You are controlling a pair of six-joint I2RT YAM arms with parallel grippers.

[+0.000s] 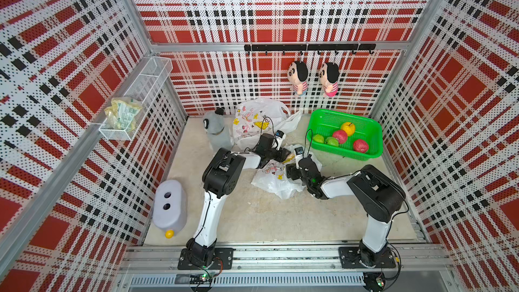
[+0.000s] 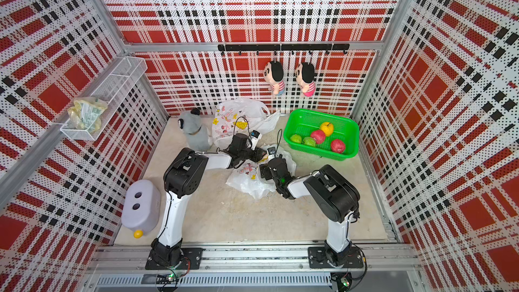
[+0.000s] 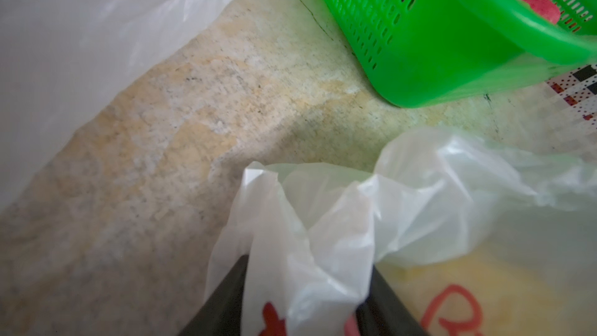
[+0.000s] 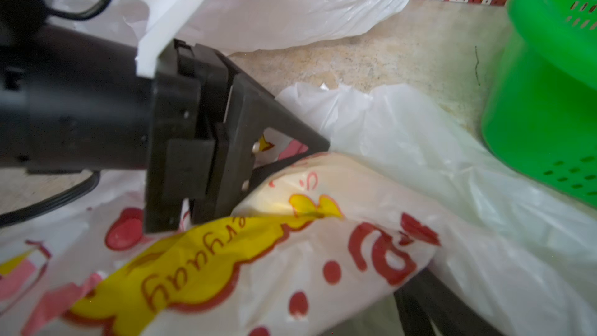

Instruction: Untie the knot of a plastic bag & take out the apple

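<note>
A crumpled white plastic bag (image 1: pixel 276 182) with red and yellow print lies at mid table. My left gripper (image 1: pixel 283 155) is at its upper part; in the left wrist view the bag's plastic (image 3: pixel 298 230) covers much of the space at the fingertips, so its closure is unclear. My right gripper (image 1: pixel 292 170) is low on the bag, close to the left one; in the right wrist view its fingers (image 4: pixel 454 308) are partly under the printed plastic. No apple inside the bag is discernible.
A green basket (image 1: pixel 344 154) of fruit stands at back right. A second plastic bag (image 1: pixel 248 116) and a grey plush toy (image 1: pixel 216 129) lie behind. A lilac box (image 1: pixel 170 208) stands front left. The front middle is clear.
</note>
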